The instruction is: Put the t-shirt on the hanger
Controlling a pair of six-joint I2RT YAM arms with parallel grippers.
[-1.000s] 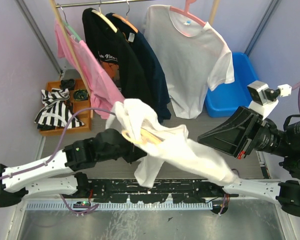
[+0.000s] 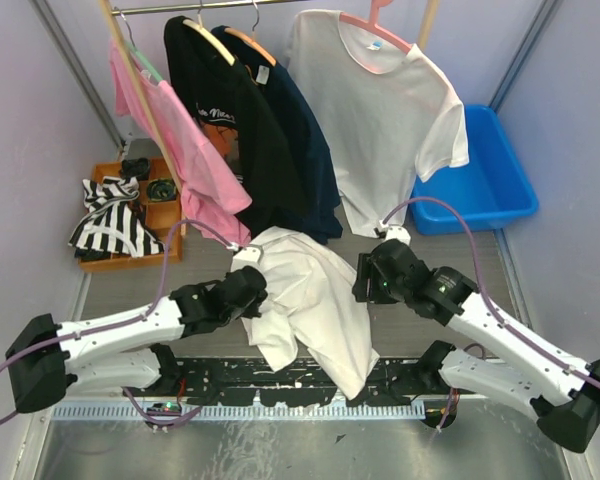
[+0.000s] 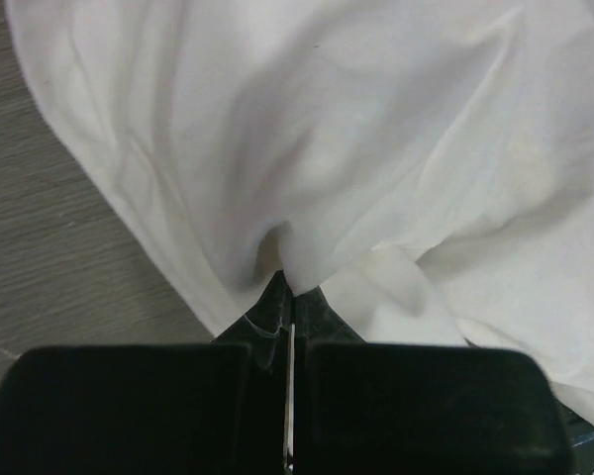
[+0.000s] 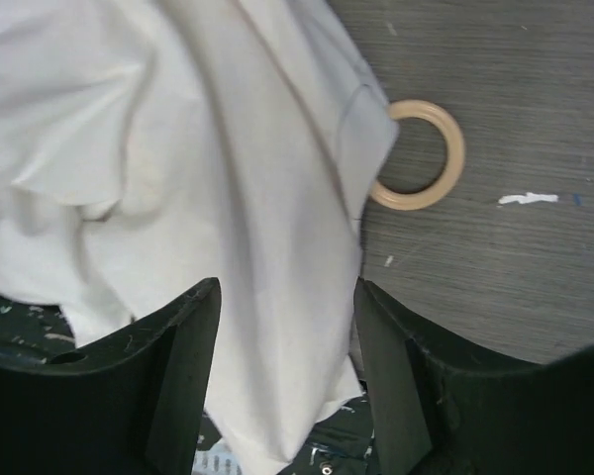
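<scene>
A white t-shirt (image 2: 305,290) lies crumpled on the table between my two arms, its lower end hanging over the dark front rail. My left gripper is shut at the left part of the shirt (image 3: 376,129). Its tips meet against a fold, and whether cloth is caught between them is not clear. My right gripper is open above the shirt's right edge (image 4: 287,218), nothing gripped. A light wooden ring (image 4: 455,148) pokes out from under that edge; the rest of the hanger, if it is there, is hidden.
Pink (image 2: 185,150), black (image 2: 250,150) and navy shirts hang on the rack behind, with a pale grey shirt (image 2: 365,120) on a pink hanger. A blue bin (image 2: 490,200) stands at right, a wooden tray (image 2: 165,215) at left. Bare table lies right of the white shirt (image 4: 515,267).
The white shirt was raised with a light wooden piece showing; it now lies flat. My right arm swung in from the right and lowered beside it. The left gripper shifted slightly left and down.
</scene>
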